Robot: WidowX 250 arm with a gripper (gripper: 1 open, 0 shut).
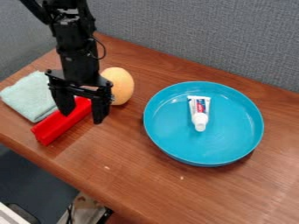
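My black gripper [80,105] hangs at the left over a red elongated object [56,124], its fingers reaching down on either side near the object's upper end. The fingers look apart; whether they touch the red object I cannot tell. Just right of the gripper sits a yellow-orange egg-shaped object [119,82], partly hidden by it. A white tube [198,111] with a white cap lies in a blue plate [236,140] on the right.
A pale green folded cloth [26,94] lies left of the gripper. The wooden table [176,192] is clear in front of the plate. Its left edge runs close by the red object, and a grey partition stands behind.
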